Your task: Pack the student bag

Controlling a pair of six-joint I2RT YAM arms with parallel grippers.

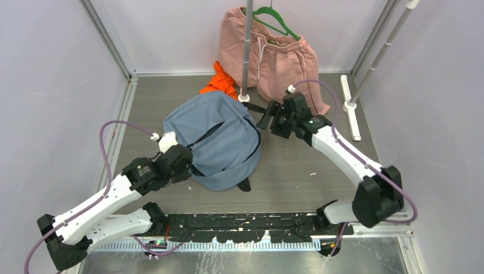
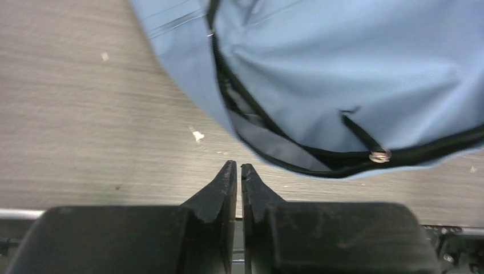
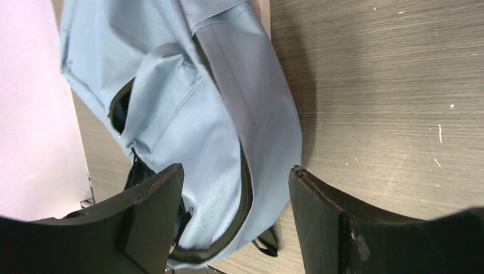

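Note:
A blue-grey bag [image 1: 220, 154] lies on the floor with black zips; a zip pull [image 2: 379, 155] shows in the left wrist view. My left gripper is at the bag's lower left, fingertips close together; nothing is between them. My right gripper stands open above the bag's right edge, nothing held.
Pink drawstring shorts [image 1: 291, 74] on a green hanger and an orange cloth [image 1: 217, 81] are at the back by a vertical pole [image 1: 246, 51]. Another pole [image 1: 374, 65] stands at right. Bare floor lies right of the blue bag.

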